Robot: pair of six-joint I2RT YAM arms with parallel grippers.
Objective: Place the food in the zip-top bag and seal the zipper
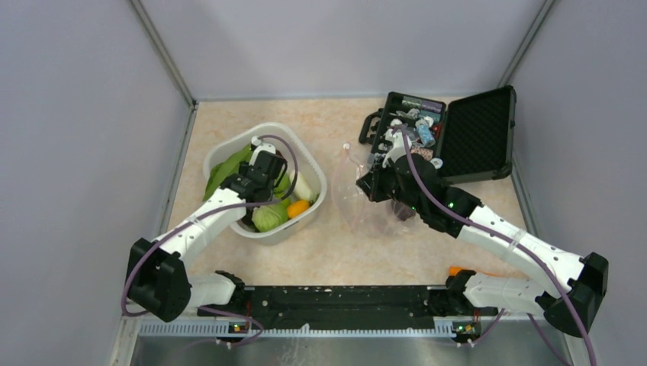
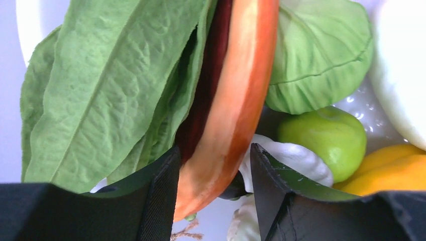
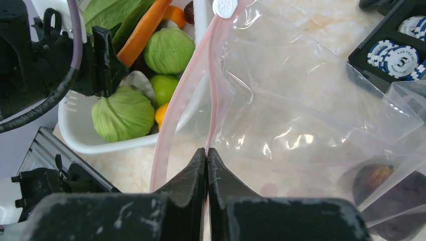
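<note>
My left gripper is over the white tub (image 1: 318, 169), its fingers part open. A long orange carrot (image 2: 240, 75) runs between its fingers in the left wrist view; whether they touch it cannot be told. Across the tub, the clear zip top bag (image 3: 301, 113) lies with its pink zipper edge (image 3: 173, 118) toward the tub. My right gripper is shut on one edge of the bag's mouth, and the mouth gapes a little beside it. Inside the bag, at its far end, lies a dark purple fig-like fruit (image 3: 394, 203).
Around the carrot are green leaves (image 2: 100, 95), a lime (image 2: 326, 140), a white radish (image 2: 402, 65) and a cabbage (image 3: 123, 113). An open black case (image 1: 479, 133) of chips stands behind the right arm. Bare table lies between tub and bag.
</note>
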